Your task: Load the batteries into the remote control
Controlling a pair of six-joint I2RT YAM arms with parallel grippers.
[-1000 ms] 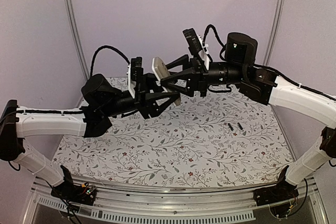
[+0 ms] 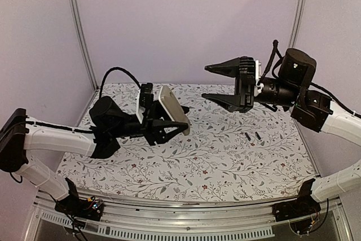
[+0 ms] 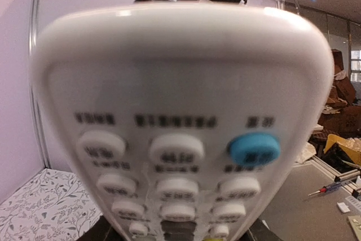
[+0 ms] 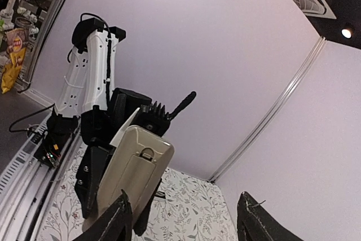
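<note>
Clear of the table, a white remote control (image 2: 174, 105) is held tilted, with my left gripper (image 2: 179, 119) shut on it. Its button face, with one blue button (image 3: 255, 149), fills much of the left wrist view. The right wrist view shows the beige back of the remote (image 4: 131, 165), with a small latch notch near its upper end; whether batteries are inside cannot be seen. My right gripper (image 2: 206, 82) stands open to the right of the remote, apart from it and empty. Two small dark batteries (image 2: 247, 136) lie on the table at the right.
The flower-patterned table (image 2: 169, 167) is mostly bare, with free room at the front and middle. Pale walls (image 2: 186, 26) close off the back and sides. A metal rail (image 2: 186, 224) runs along the front edge.
My right gripper was at the remote a second ago; now it has drawn away to the right and its fingers are spread wider. The left gripper and remote have sunk slightly.
</note>
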